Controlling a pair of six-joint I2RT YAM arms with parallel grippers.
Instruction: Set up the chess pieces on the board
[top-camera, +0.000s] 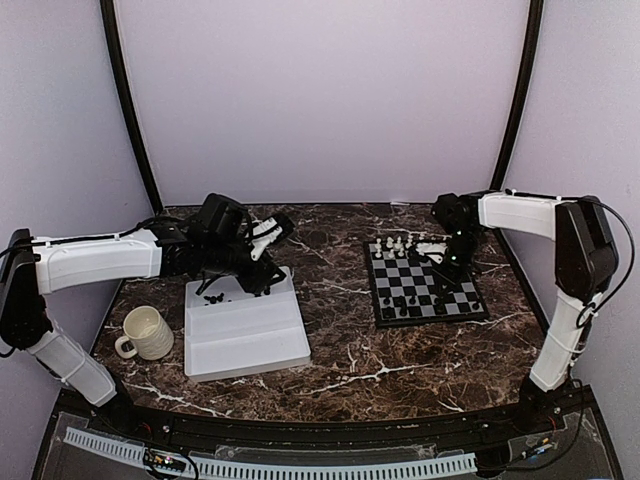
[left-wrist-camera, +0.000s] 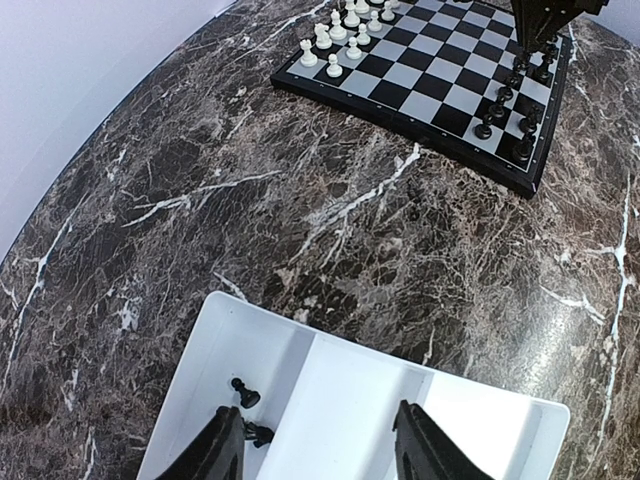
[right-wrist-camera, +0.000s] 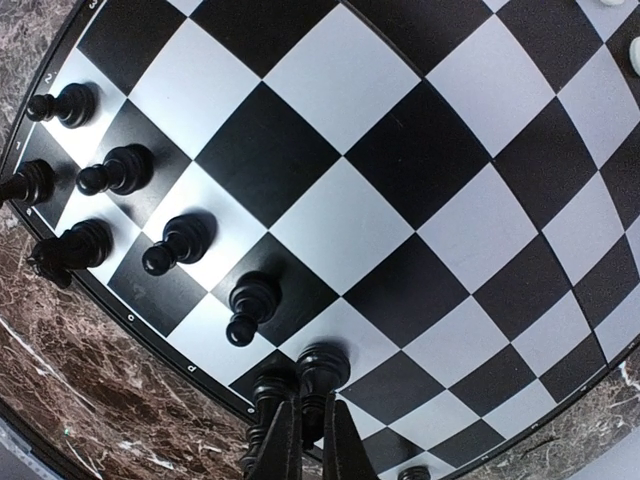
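The chessboard (top-camera: 420, 270) holds white pieces along one side and black pieces along the other; in the right wrist view a row of black pawns (right-wrist-camera: 250, 305) stands beside a knight (right-wrist-camera: 70, 250). My right gripper is shut on a black piece (right-wrist-camera: 322, 368) at the board's edge, close beside another black piece (right-wrist-camera: 270, 395). My left gripper hangs over the white tray (top-camera: 245, 340), fingers apart with nothing between them; a few small black pieces (left-wrist-camera: 245, 393) lie in the tray's compartment.
A white mug (top-camera: 147, 333) stands at the front left, beside the tray. The marble table (top-camera: 340, 370) is clear between the tray and the board and in front of the board. Walls bound the back and sides.
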